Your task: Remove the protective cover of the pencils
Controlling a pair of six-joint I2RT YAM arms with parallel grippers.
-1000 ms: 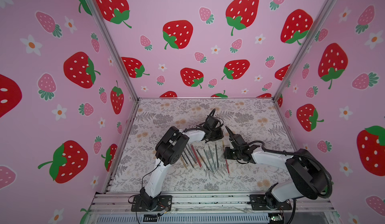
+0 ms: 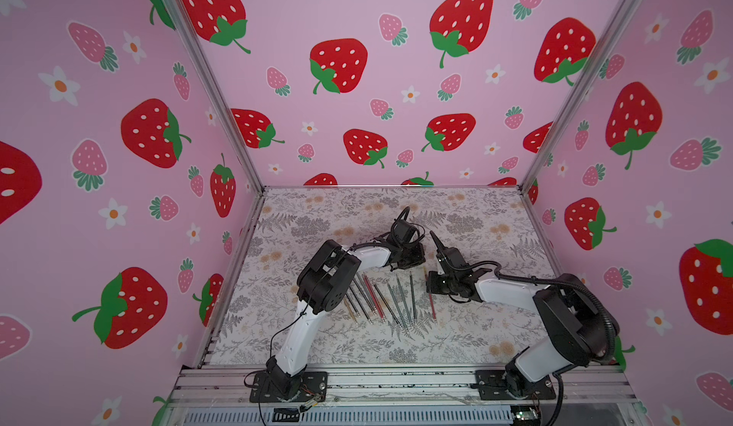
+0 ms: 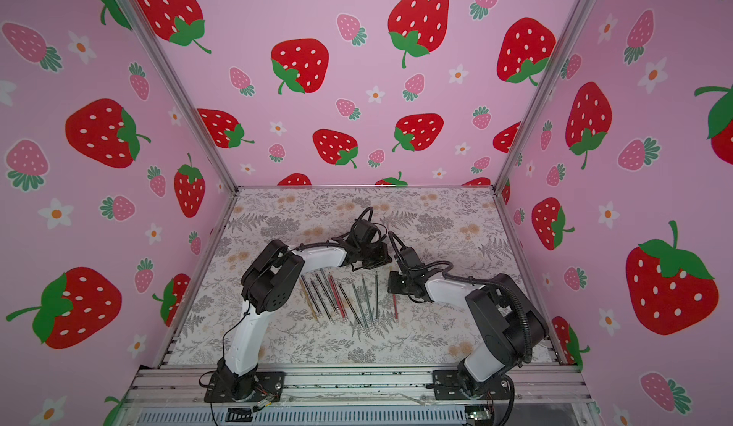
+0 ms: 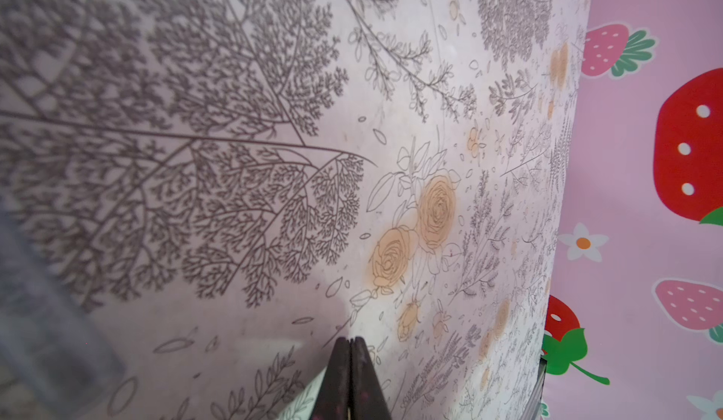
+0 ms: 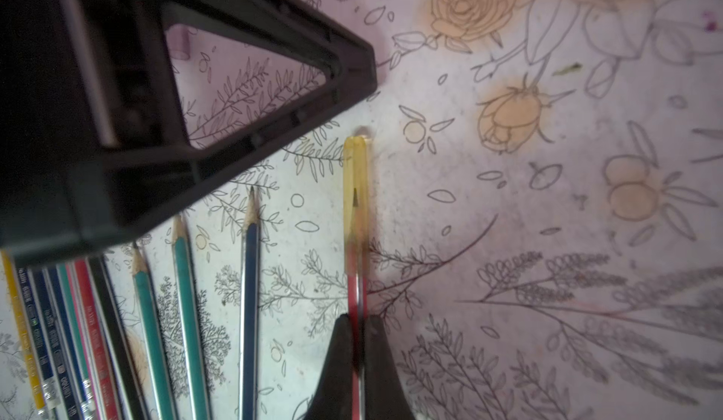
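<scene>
A red pencil [image 5: 355, 292] lies at the right end of the pencil row, its point inside a translucent yellow cover [image 5: 356, 164]. My right gripper is at the pencil's body, just below the cover; its fingers are shut, and whether they pinch the pencil or rest on it is unclear. Uncapped teal and dark blue pencils [image 5: 248, 292] lie to its left. My left gripper is shut with nothing visible between its fingers, over bare cloth beyond the pencils.
Several more pencils [image 5: 98, 322] lie close together farther left. In the left wrist view a blurred translucent bar [image 4: 52, 314] shows at the left edge. The floral surface [image 2: 504, 227] is clear at the back and right; strawberry-patterned walls enclose it.
My right arm has moved slightly toward the back and left since a second ago, with the red pencil shifting a little with it. My left arm has not visibly moved. Its gripper closed just past the tip of the red pencil's yellow cover and caught nothing.
</scene>
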